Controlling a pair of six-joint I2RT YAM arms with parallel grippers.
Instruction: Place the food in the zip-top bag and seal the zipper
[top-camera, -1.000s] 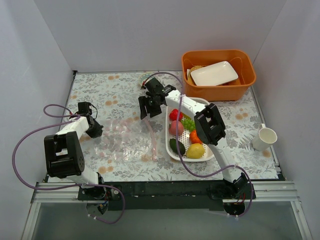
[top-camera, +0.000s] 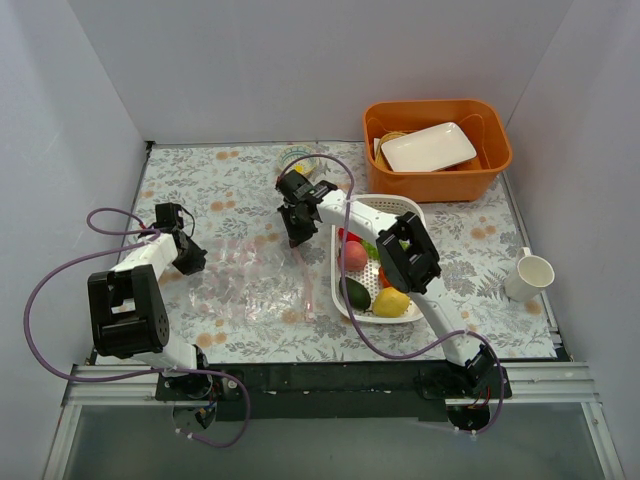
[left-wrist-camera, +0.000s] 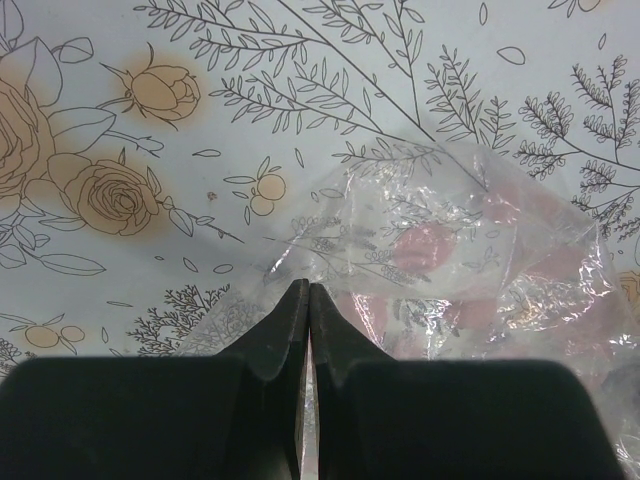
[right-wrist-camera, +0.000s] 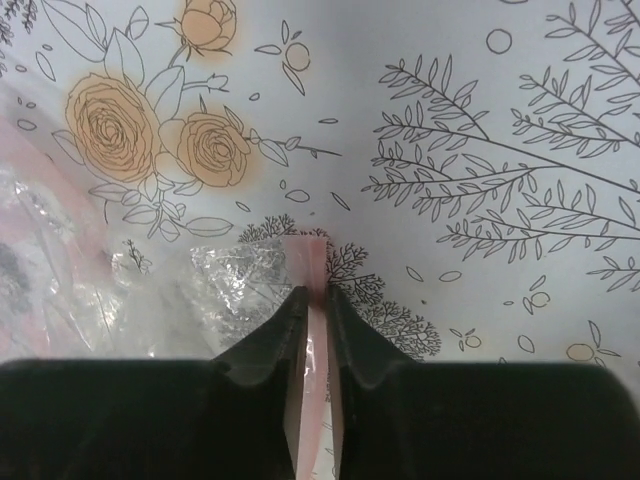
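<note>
A clear zip top bag (top-camera: 245, 285) lies flat on the patterned table, with its pink zipper strip (top-camera: 307, 285) along its right side. My left gripper (top-camera: 199, 265) is shut at the bag's left edge; from the left wrist view I cannot tell whether film is pinched between its fingertips. At the top end of the strip, my right gripper (top-camera: 294, 241) points down, its fingers a narrow gap apart. Between them, in the right wrist view, runs the pink strip (right-wrist-camera: 313, 262). Toy food fills a white basket: avocado (top-camera: 356, 293), peach (top-camera: 354, 257), lemon (top-camera: 391, 302) and more.
The white basket (top-camera: 336, 300) stands beneath the right arm. Behind it is an orange bin (top-camera: 440, 185) with a white tray (top-camera: 428, 148). A bowl (top-camera: 297, 158) sits at the back, and a white mug (top-camera: 530, 275) at the right edge. The back left table is clear.
My right gripper has come down and turned over the top end of the zipper strip, and its fingers have drawn closer together. The left arm and the bag look unmoved.
</note>
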